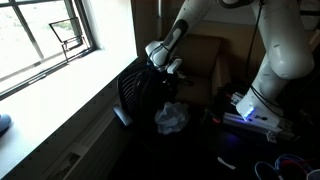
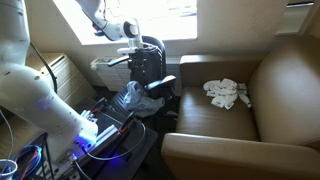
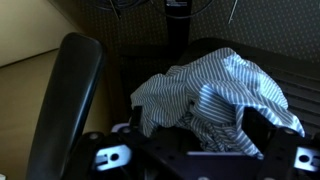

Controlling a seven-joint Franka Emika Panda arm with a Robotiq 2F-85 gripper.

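A striped, crumpled cloth (image 3: pixel 215 95) lies on the dark chair seat and fills the middle of the wrist view. In exterior view 1 the same pale cloth (image 1: pixel 172 118) is on the chair, below and in front of my arm's end. My gripper is open above the cloth, its dark fingers (image 3: pixel 258 128) spread wide at the bottom of the wrist view. Whether the fingertips touch the fabric I cannot tell. From the other side, exterior view 2 has the arm's white wrist over the chair and the cloth (image 2: pixel 143 104) on the seat.
The black chair has a mesh back (image 1: pixel 140 90) and an armrest (image 3: pixel 70 100) near my gripper. A brown sofa (image 2: pixel 205 110) with another white cloth (image 2: pixel 228 93) on it stands beside the chair. The windowsill (image 1: pixel 60 100) runs along one side.
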